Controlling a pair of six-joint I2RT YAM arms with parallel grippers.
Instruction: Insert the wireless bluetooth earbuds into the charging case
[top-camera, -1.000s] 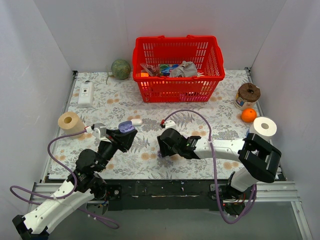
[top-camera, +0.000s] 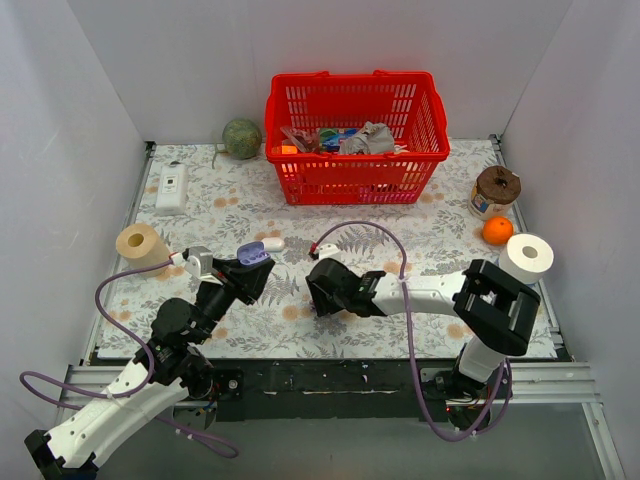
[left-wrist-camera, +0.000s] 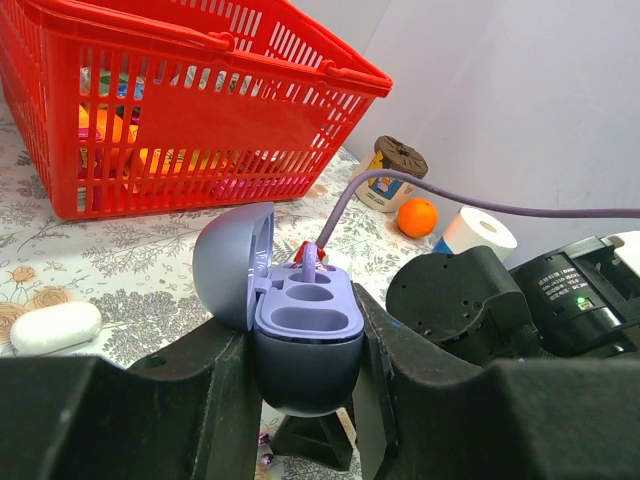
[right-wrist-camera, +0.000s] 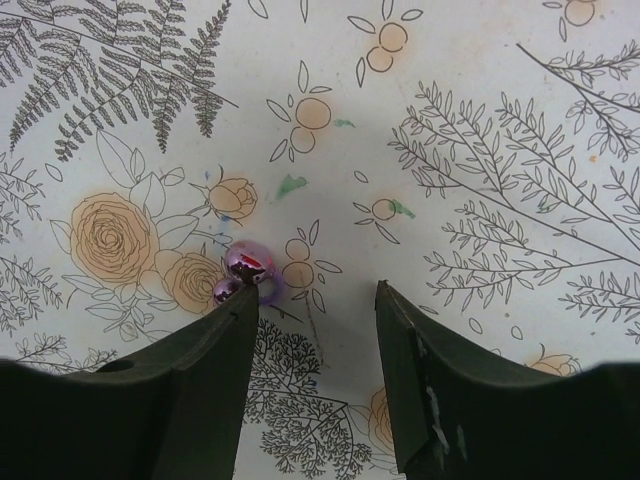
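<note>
In the left wrist view my left gripper is shut on the lavender charging case (left-wrist-camera: 312, 385), held upright above the table. Its lid (left-wrist-camera: 232, 265) is raised, and hollows show inside, with a pale upright nub at the back. A shiny purple clip-shaped earbud (right-wrist-camera: 248, 260) lies on the table in the right wrist view. My right gripper is open above the cloth, its left fingertip overlapping the earbud's lower edge in that view; contact cannot be told. Nothing sits between its fingers. A second loose earbud is not visible.
A red basket (top-camera: 360, 182) stands at the back. A white rounded object (left-wrist-camera: 55, 327) lies beyond the case. An orange (top-camera: 497, 230), a jar (top-camera: 494, 192) and a paper roll (top-camera: 526, 257) line the right side. Patterned cloth is bare around the earbud.
My right gripper has moved a little left in the top view and lower toward the table. The left arm and case have stayed still.
</note>
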